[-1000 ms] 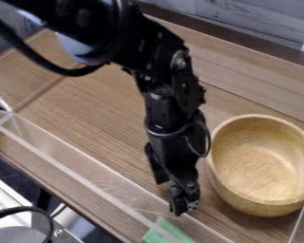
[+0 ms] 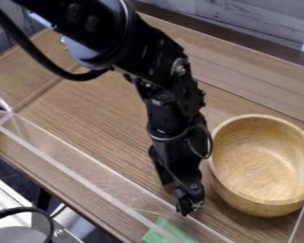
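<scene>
The black robot arm reaches down from the upper left to the middle of the wooden table (image 2: 79,114). Its gripper (image 2: 180,190) is low over the table, just left of a round wooden bowl (image 2: 262,171). Whether its fingers are open or hold anything cannot be made out, as they are dark and overlap. A green patch (image 2: 167,230) lies below the gripper at the table's front.
Clear strips (image 2: 85,185) cross the front of the table. Past the left front edge are a white object and a round metal item (image 2: 15,231) with dark cables. A wall stands at the back. The table's left and back are clear.
</scene>
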